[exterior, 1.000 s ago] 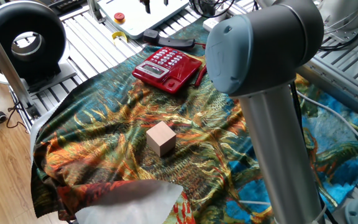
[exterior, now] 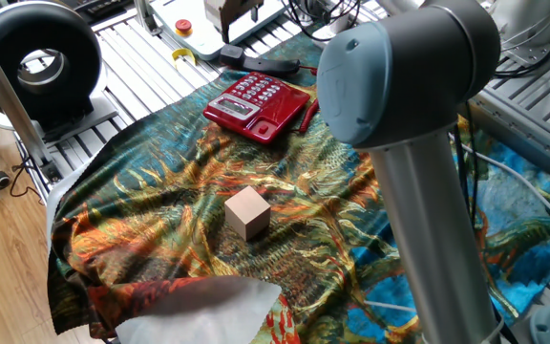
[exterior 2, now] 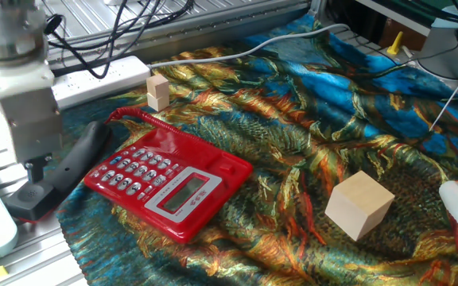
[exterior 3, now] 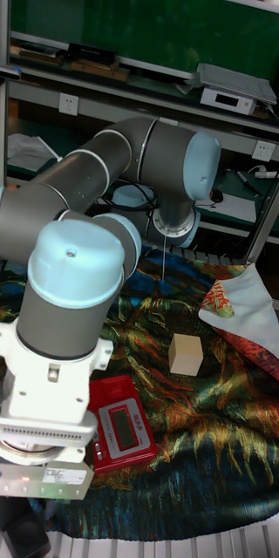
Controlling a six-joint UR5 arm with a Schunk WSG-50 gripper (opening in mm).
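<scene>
A red telephone base [exterior: 259, 107] rests on the patterned cloth, its keypad uncovered. Its black handset [exterior 2: 76, 163] lies off the base, on the keypad side; the coiled red cord [exterior 2: 145, 117] runs from it. At the top of exterior view 1 my gripper [exterior: 240, 27] points down with two fingertips apart and nothing visible between them. In exterior view 2 the gripper [exterior 2: 35, 168] appears over or beside the handset's near end; whether they touch cannot be told. A pale wooden cube [exterior 2: 359, 205] sits on the cloth, well away from the gripper.
Two small wooden blocks [exterior 2: 157, 93] stand by a white power strip [exterior 2: 98, 81] behind the phone. An emergency stop button [exterior: 183, 27] is on a pale plate. The cloth has a folded corner [exterior: 208, 311]. Open cloth surrounds the cube.
At the top of exterior view 1, the gripper has come down further into view. Phone, handset and cube lie where they were.
</scene>
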